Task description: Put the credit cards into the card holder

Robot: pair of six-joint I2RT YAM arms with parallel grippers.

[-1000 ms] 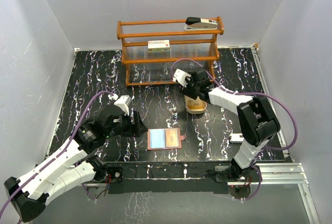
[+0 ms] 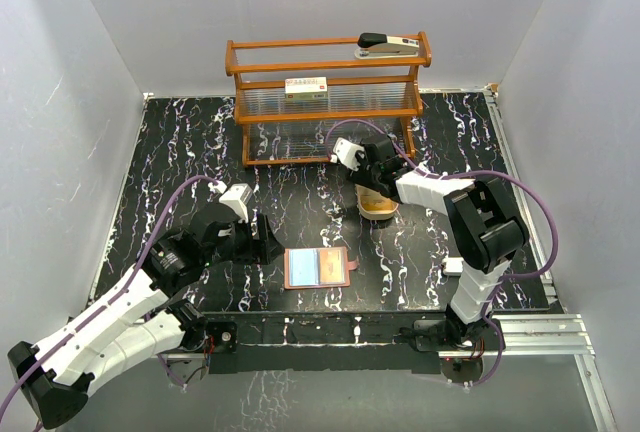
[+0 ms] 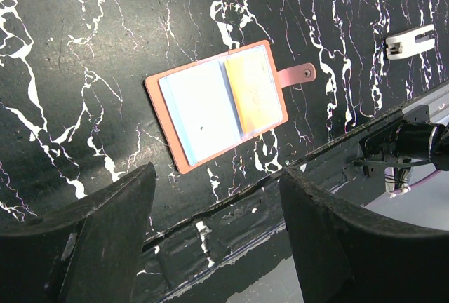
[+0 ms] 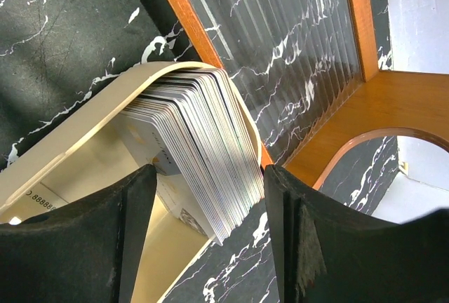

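Note:
A stack of cards (image 4: 200, 145) stands in a cream box (image 2: 376, 207), seen close in the right wrist view. My right gripper is part open around the near end of that stack, its fingers at either side; whether it grips is unclear. The pink card holder (image 2: 348, 265) lies open on the black marble table, showing blue and yellow sleeves (image 3: 249, 91). My left gripper (image 2: 262, 244) hangs open just left of and above the holder, nothing between its fingers.
A wooden shelf (image 2: 330, 112) stands at the back, carrying a stapler (image 2: 388, 47) and a small box (image 2: 305, 88). A small white object (image 3: 410, 42) lies at the right front. The left part of the table is clear.
The right arm has shifted slightly, its elbow moving left and toward the back, while the gripper stays over the cream box. The left arm and card holder have not moved.

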